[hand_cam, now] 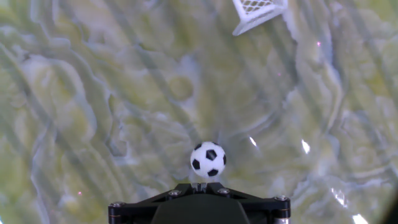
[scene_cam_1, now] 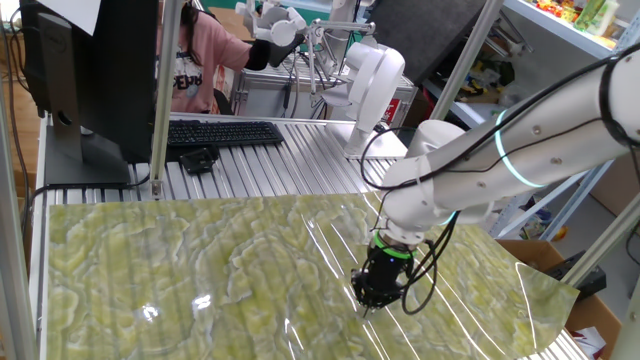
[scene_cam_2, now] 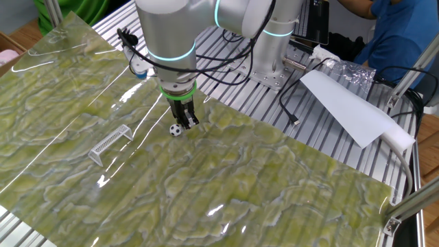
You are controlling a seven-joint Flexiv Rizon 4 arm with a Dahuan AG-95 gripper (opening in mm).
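Note:
A small black-and-white soccer ball rests on the marbled green sheet just ahead of my gripper. The fingertips are together, with nothing between them; the ball is outside them, and whether they touch it I cannot tell. From the second exterior side, the ball appears right beside the black gripper, which points down close to the sheet. A white mini goal with a mesh back stands some way beyond the ball, and its corner shows at the top of the wrist view. In exterior view 1 I cannot make out the ball.
The green sheet is clear apart from ball and goal. A white panel and a loose cable lie on the slatted table near the arm's base. A keyboard and a monitor stand beyond the sheet.

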